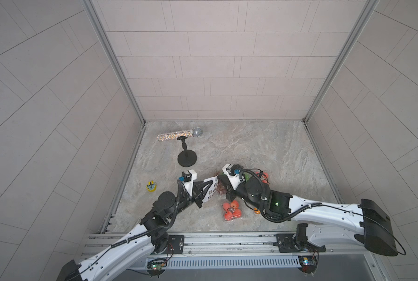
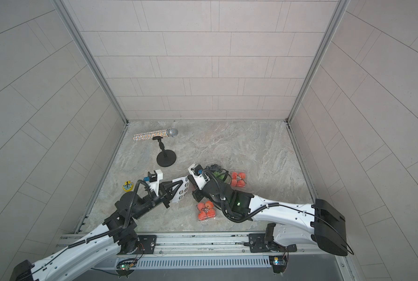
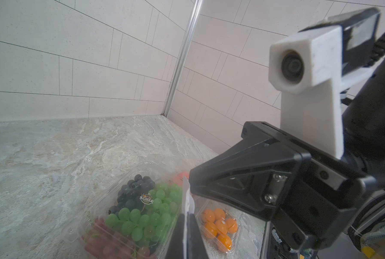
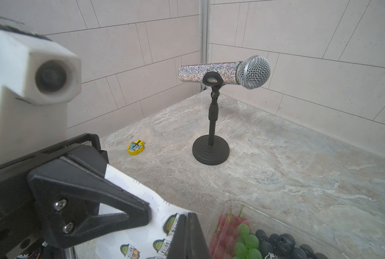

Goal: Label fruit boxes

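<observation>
A white sheet of round labels hangs from my left gripper, which is shut on it; the left wrist view shows the sheet edge-on between its fingers. My right gripper is shut at the sheet's far edge, and no label shows between its fingers. Whether its tips touch the sheet I cannot tell. A clear box of red, green and dark grapes [image 3: 142, 211] lies below the grippers, partly hidden from above by the right arm. Boxes of red fruit [image 2: 206, 210] and orange fruit [image 3: 219, 228] sit nearby.
Another red fruit box [image 2: 238, 178] is right of the grapes. At the back left, a black stand [image 4: 211, 149] bears a glittery microphone [image 4: 220, 72]. A small yellow object [image 1: 151, 186] lies far left. The back right of the table is clear.
</observation>
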